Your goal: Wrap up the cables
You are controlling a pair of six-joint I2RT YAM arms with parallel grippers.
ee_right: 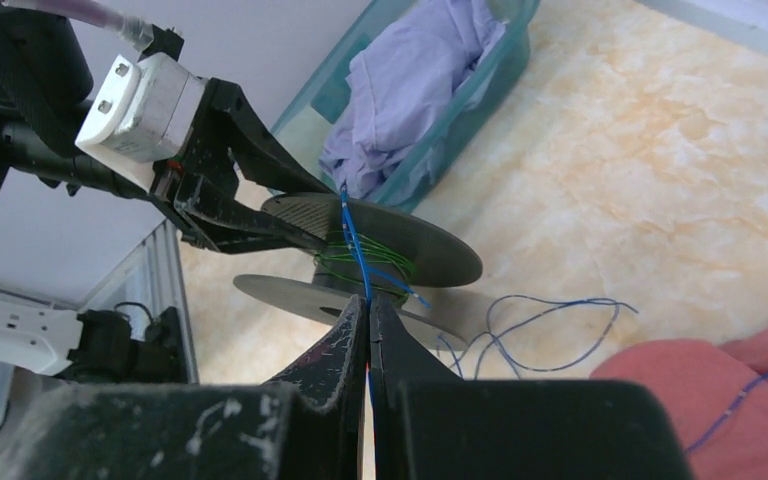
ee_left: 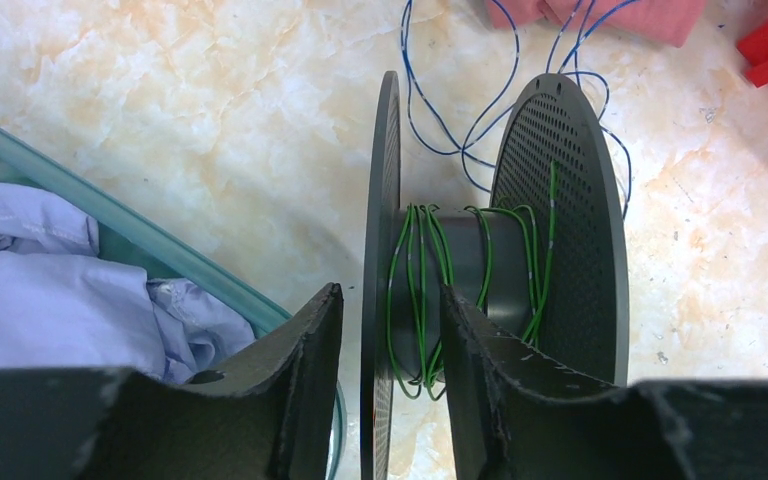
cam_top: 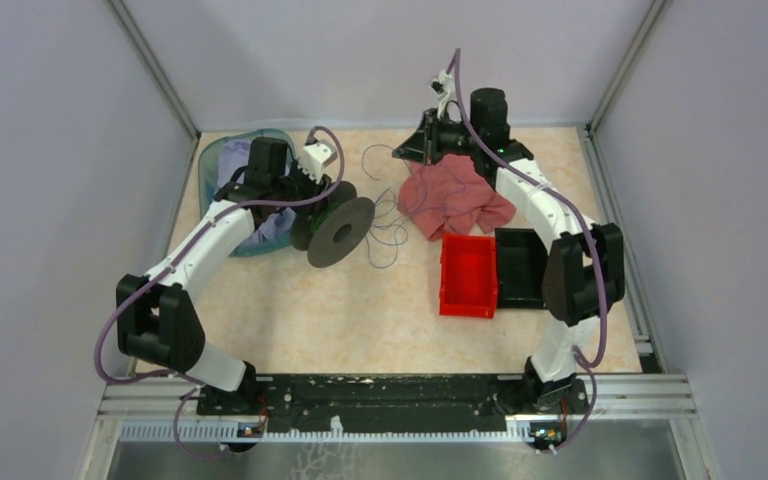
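Observation:
The grey spool (cam_top: pixel 345 230), wound with several turns of green cable (ee_left: pixel 420 290), is tilted beside the teal bin. My left gripper is part open around the spool's near flange (ee_left: pixel 381 210), with one finger on each side and gaps showing. Blue cable (ee_right: pixel 357 245) is pinched in my right gripper; its free end points up past the fingertips and overlaps the spool in the right wrist view. From above, that gripper (cam_top: pixel 402 153) is clear of the spool, to its upper right. The rest of the blue cable (cam_top: pixel 385 240) lies in loose loops on the table.
The teal bin (cam_top: pixel 207 195) holds lavender cloth (ee_left: pixel 50 290) behind the left arm. A pink cloth (cam_top: pixel 465 195) lies under the right arm. Red (cam_top: pixel 468 275) and black (cam_top: pixel 520 265) trays stand at right; the front-middle table is clear.

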